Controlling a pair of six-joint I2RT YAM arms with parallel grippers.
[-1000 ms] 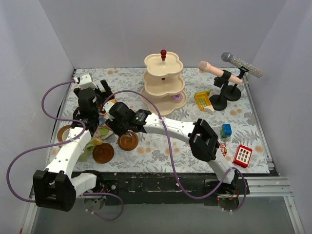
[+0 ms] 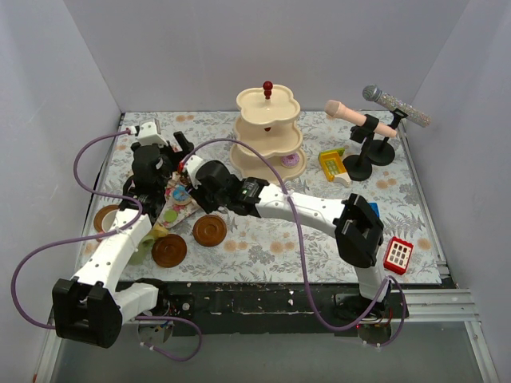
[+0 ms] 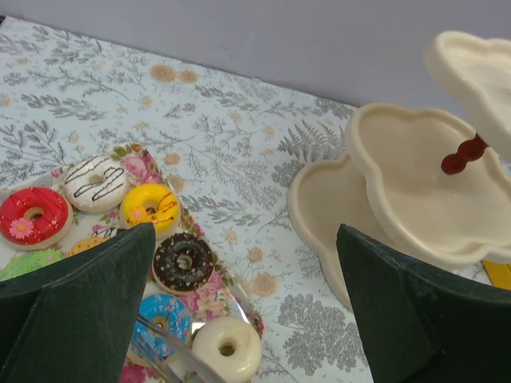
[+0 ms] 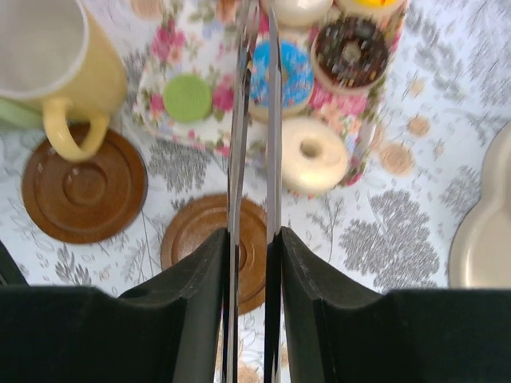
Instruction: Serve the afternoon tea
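A floral tray of colourful donuts lies at the left of the table; the left wrist view shows red, yellow, chocolate and white ones point(image 3: 227, 349). My left gripper is open above it. My right gripper holds long metal tongs point(image 4: 274, 159) reaching over the donuts; whether their tips grip anything is unclear. The three-tier cream stand point(image 2: 267, 140) is at the back centre, with a pink item point(image 2: 290, 159) on its bottom tier.
Brown saucers point(image 2: 168, 251) and a yellow mug point(image 4: 84, 80) sit at front left. A yellow box point(image 2: 331, 163), microphones point(image 2: 387, 100) on stands and a red-and-white box point(image 2: 398, 255) are at right.
The right arm has shifted slightly toward the back and right, and the left gripper has moved slightly right.
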